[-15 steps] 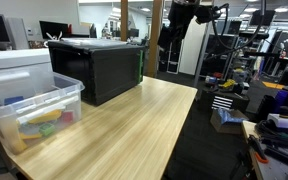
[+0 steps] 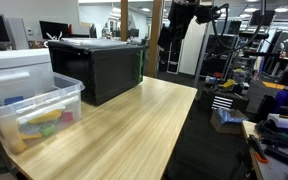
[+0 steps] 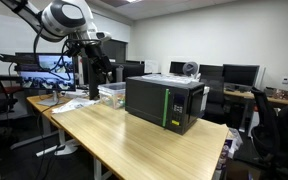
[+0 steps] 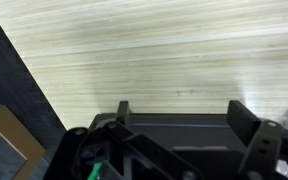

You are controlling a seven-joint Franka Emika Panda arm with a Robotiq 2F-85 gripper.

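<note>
My gripper stands open in the wrist view, its two dark fingers wide apart with only bare wood showing between their tips. In exterior view 1 the arm reaches in from the upper right, and the gripper (image 2: pixel 165 44) hangs high above the table's far end. Exterior view 2 has the gripper (image 3: pixel 108 76) up in the air over the table. A black microwave (image 2: pixel 96 72) with a green strip on its front sits on the wooden table (image 2: pixel 119 135). A clear plastic bin (image 2: pixel 36 108) holding several colourful items stands beside it.
Papers (image 3: pixel 72 104) lie at the table's other end in exterior view 2. White items lie on top of the microwave. The tabletop in front of the microwave is clear. A black office chair (image 3: pixel 272 135) stands off the table.
</note>
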